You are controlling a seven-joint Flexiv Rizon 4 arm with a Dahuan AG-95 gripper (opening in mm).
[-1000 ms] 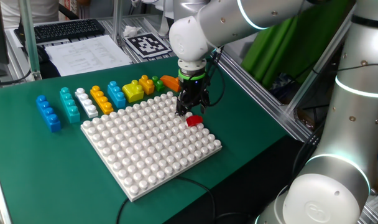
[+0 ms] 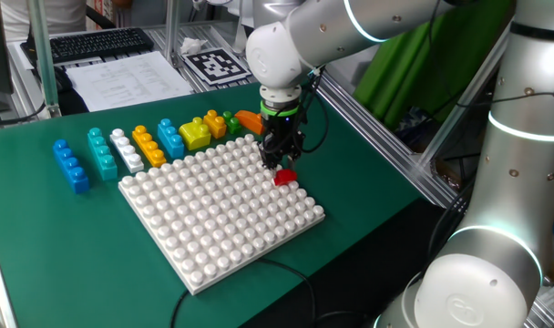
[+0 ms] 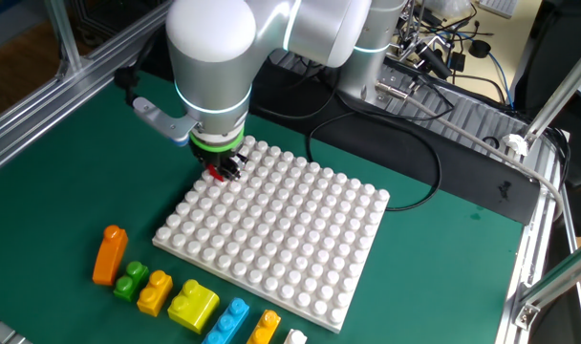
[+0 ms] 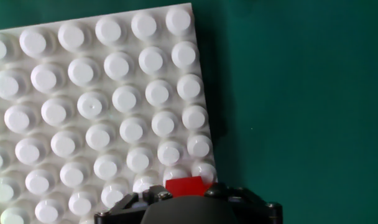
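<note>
A small red brick (image 2: 284,177) is about midway along the right-hand side of the white studded baseplate (image 2: 204,228), over its studs near the edge. My gripper points down at it, and in the wrist view the dark fingertips meet the red brick (image 4: 185,186) on both sides, so the gripper looks shut on it. In exterior view 2 the gripper (image 3: 227,172) covers most of the brick, and only a sliver of red shows. Whether the brick is pressed fully onto the studs cannot be told.
Along the table's far side in exterior view 1 stands a row of bricks, among them a blue brick (image 2: 70,166), a yellow brick (image 2: 196,136) and an orange piece (image 2: 250,122). A black cable (image 2: 300,278) loops near the plate. Green table left of the plate is free.
The arm has shifted only very slightly over the last second. The red brick stays at the same place on the plate, and the row of bricks is unmoved.
</note>
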